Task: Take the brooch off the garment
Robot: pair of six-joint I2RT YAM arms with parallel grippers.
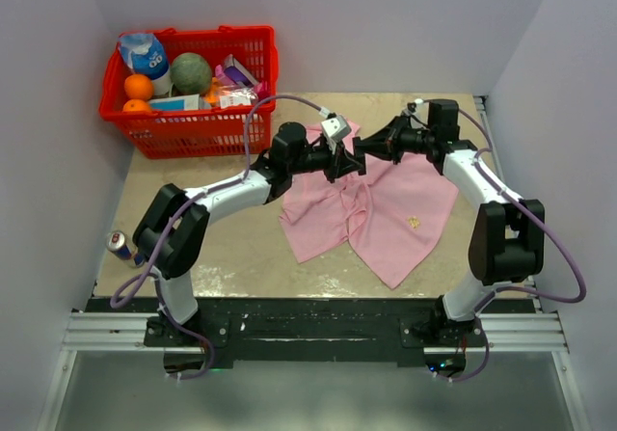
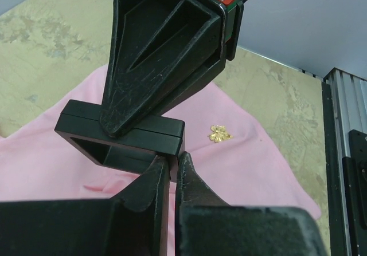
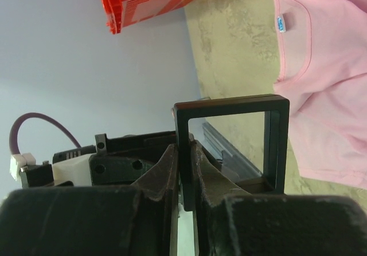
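Note:
The gold flower-shaped brooch lies on the right part of the pink garment; in the left wrist view the brooch is apart from both grippers. A black rectangular open frame is held above the cloth between the two arms. My right gripper is shut on one side of it. My left gripper has its fingers closed on the frame's other end. How the brooch is fastened to the fabric cannot be made out.
A red basket full of groceries stands at the back left. Near the left table edge, a can stands close to my left arm. The front middle of the table is partly covered by the pink garment.

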